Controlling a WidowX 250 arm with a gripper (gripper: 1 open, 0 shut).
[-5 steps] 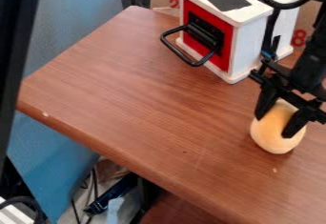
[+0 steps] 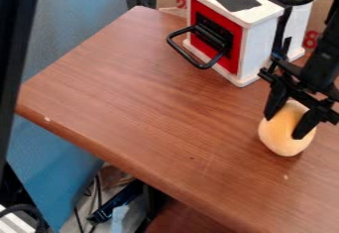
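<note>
My black gripper [image 2: 288, 116] reaches down from the upper right, its fingers around the top of a pale cream, egg-shaped object [image 2: 286, 138] that rests on the wooden table at the right. Whether the fingers press on it or only straddle it is hard to tell. Behind, at the top, stands a white box [image 2: 265, 19] with a red front [image 2: 228, 60], a black handle sticking out toward the left and a dark panel on top.
The wooden table [image 2: 133, 98] is clear across its middle and left. Beyond its left edge are a blue surface [image 2: 59, 39] and cables below. A cardboard box with red markings is behind the white box.
</note>
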